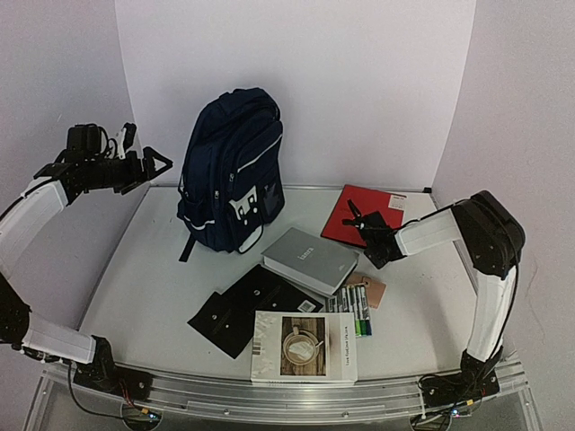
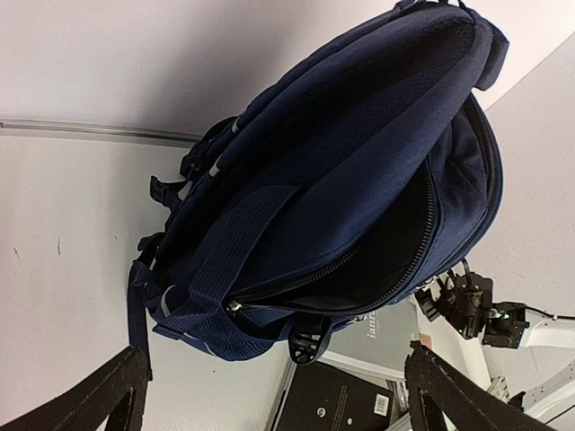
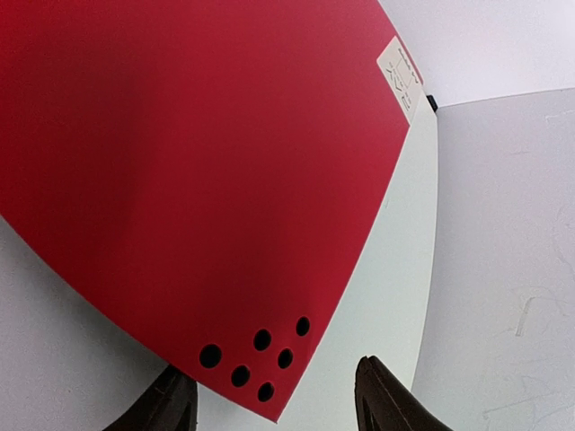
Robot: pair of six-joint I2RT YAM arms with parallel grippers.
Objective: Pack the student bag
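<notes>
The dark navy backpack (image 1: 232, 171) stands upright at the back left, and in the left wrist view its zipped opening (image 2: 395, 238) gapes. My left gripper is open and empty, held in the air left of the bag. A red folder (image 1: 346, 215) lies flat at the back right. Over its front right part my right gripper is open, its fingers (image 3: 166, 404) either side of the punched corner, gripping nothing. A grey book (image 1: 310, 258) rests partly on black folders (image 1: 225, 323). Marker pens (image 1: 362, 310) and a coffee-cover book (image 1: 303, 368) lie in front.
A small tan item (image 1: 375, 292) sticks out from under the pens. Side walls close in the table, with a metal rail (image 1: 296, 409) along the front. Bare table (image 1: 144, 278) shows at the left, and more is free at the front right.
</notes>
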